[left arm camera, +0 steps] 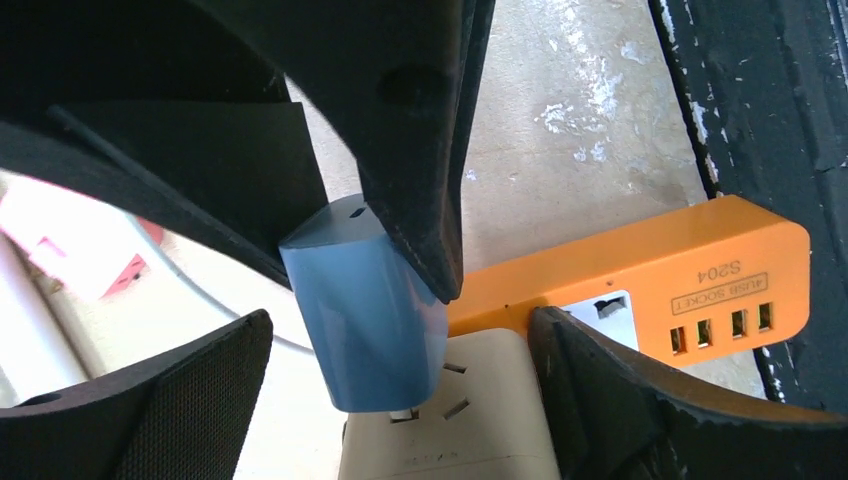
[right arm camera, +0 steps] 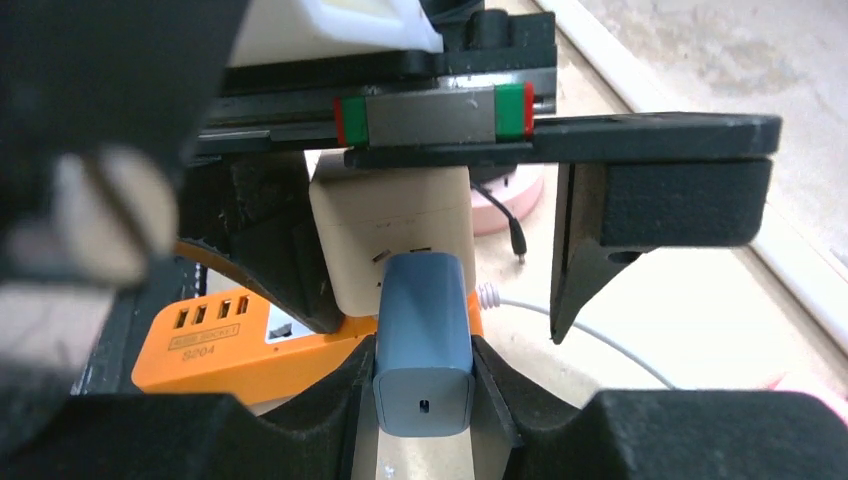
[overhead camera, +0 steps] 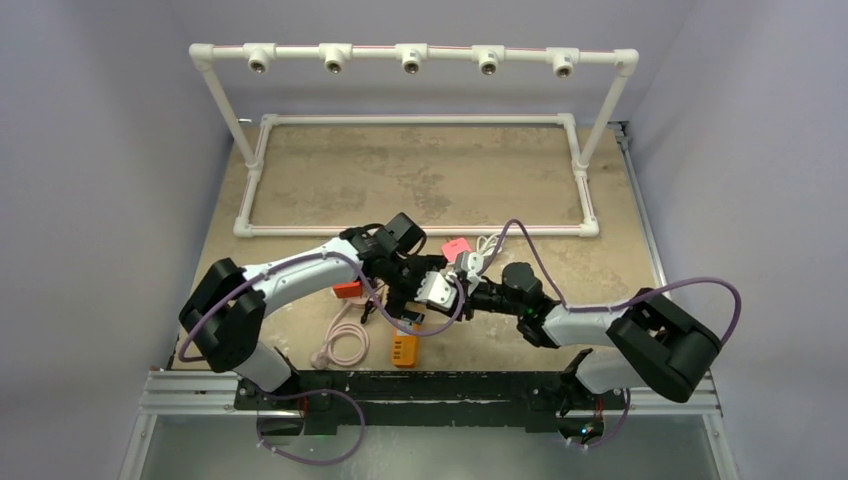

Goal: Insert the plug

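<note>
A blue plug is between my right gripper's fingertips, against the slotted face of a beige socket block; in the left wrist view the plug (left arm camera: 370,320) partly covers that face. My left gripper (overhead camera: 418,300) is at the block in the top view; its fingers flank the block in the left wrist view, and whether they touch it is hard to tell. An orange power strip (left arm camera: 700,270) marked S204 lies below on the table, with a white cable beside it.
A red block (overhead camera: 348,289), a pink item (overhead camera: 456,247) and coiled cables surround the arms. The white pipe frame (overhead camera: 420,229) runs behind. The back of the table (overhead camera: 420,170) is bare.
</note>
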